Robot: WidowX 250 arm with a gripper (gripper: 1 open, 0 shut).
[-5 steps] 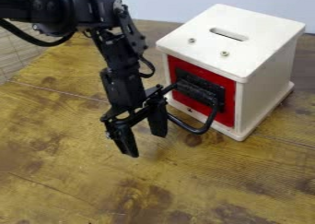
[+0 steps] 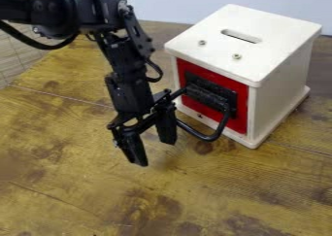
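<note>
My black gripper (image 2: 151,141) hangs low over the wooden floor at the centre left, its two fingers spread apart with nothing visible between them. To its right stands a white box (image 2: 279,84) with a red front panel (image 2: 192,107), a slot and two small knobs on top. A black part (image 2: 208,91) sits in the red front, and a black bar or handle loop reaches out from it toward my gripper, partly overlapping the arm in view.
The wooden surface (image 2: 91,191) is clear at the front and left. A white wall (image 2: 155,2) runs along the back, and a tiled area (image 2: 19,55) shows at the upper left.
</note>
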